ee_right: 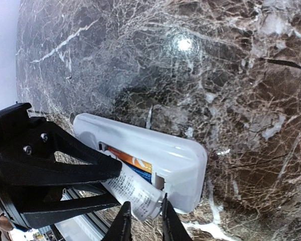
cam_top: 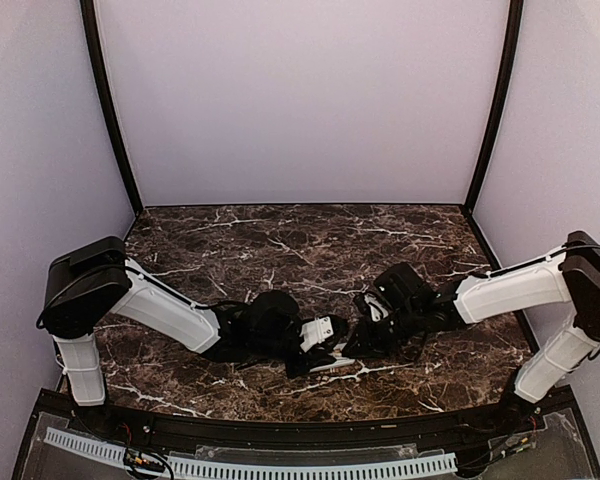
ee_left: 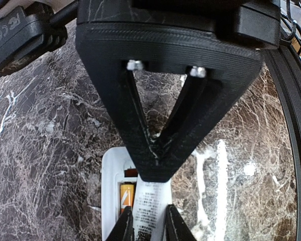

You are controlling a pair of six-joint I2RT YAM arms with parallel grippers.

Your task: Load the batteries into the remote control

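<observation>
The white remote control (ee_right: 175, 150) lies on the table with its battery compartment facing up. Inside it, an orange battery (ee_right: 133, 159) and a blue battery (ee_right: 142, 173) are partly visible. My left gripper is shut on a white battery cover (ee_right: 135, 193) bearing fine print, which overlaps one side of the compartment. From the opposite side, my right gripper stands part open at the cover's free end, its fingertips spread around the corner. Whether they touch the cover, I cannot tell. Both grippers hide much of the remote in the top view.
Dark marbled tabletop (cam_top: 250, 235) is bare behind the arms and on either side. The two grippers nearly meet over the remote, leaving little room between them. A dark rail (cam_top: 300, 432) runs along the front edge.
</observation>
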